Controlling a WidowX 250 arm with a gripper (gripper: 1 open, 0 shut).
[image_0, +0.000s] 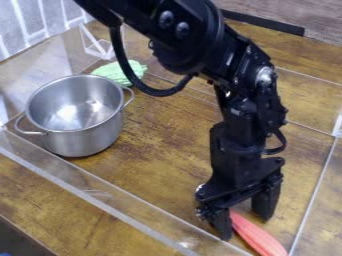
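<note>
A black robot arm reaches down from the top, and its gripper (238, 208) is low at the bottom right, over the far end of a red elongated object (261, 238) lying on the wooden surface. The fingers surround that end; whether they touch or hold it is hidden.
A steel two-handled pot (78, 110) stands at the left. Behind it lies a pale green item (118, 73). Clear plastic edges border the wooden area (147, 180), whose middle is bare.
</note>
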